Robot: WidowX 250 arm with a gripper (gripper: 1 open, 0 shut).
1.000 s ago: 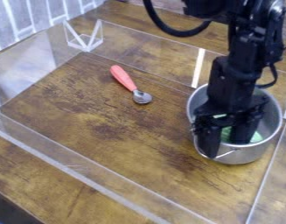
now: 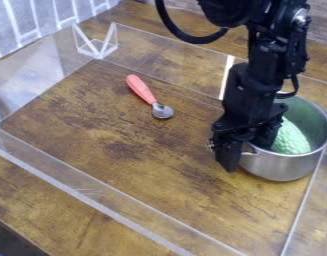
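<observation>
The black gripper [image 2: 235, 144] is low at the left wall of a steel pot [image 2: 281, 166] on the right of the camera view, its fingers at or over the rim; whether they hold anything is hidden. A pale green, textured object [image 2: 291, 137] lies inside the pot, partly hidden by the arm. A spoon or scoop with a red handle [image 2: 140, 88] and metal head lies on the wooden table [image 2: 86, 160], left of the pot and apart from it.
Clear plastic edging [image 2: 112, 200] runs round the work area. A small clear plastic frame [image 2: 96, 47] stands at the back left. The middle and left of the table are clear except for the spoon.
The arm has shifted and uncovered more of the pot's inside. The pot and green object sit slightly differently from before. The spoon has not moved.
</observation>
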